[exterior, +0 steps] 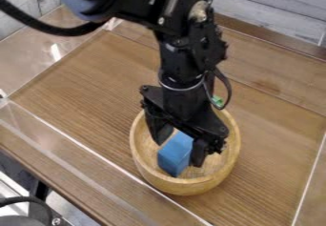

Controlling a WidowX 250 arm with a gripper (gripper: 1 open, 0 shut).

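Note:
A blue block (174, 156) lies tilted inside a round light-wood bowl (197, 181). My black gripper (180, 138) hangs over the bowl and reaches into it with its fingers open, one at the block's left and the other at the right, around the top end of the block. Whether they touch the block is hard to tell.
The wooden table (84, 96) is clear to the left and right of the bowl. A small green object (218, 103) is partly hidden behind my wrist. A white plank wall stands at the back, and cables lie at the lower left edge.

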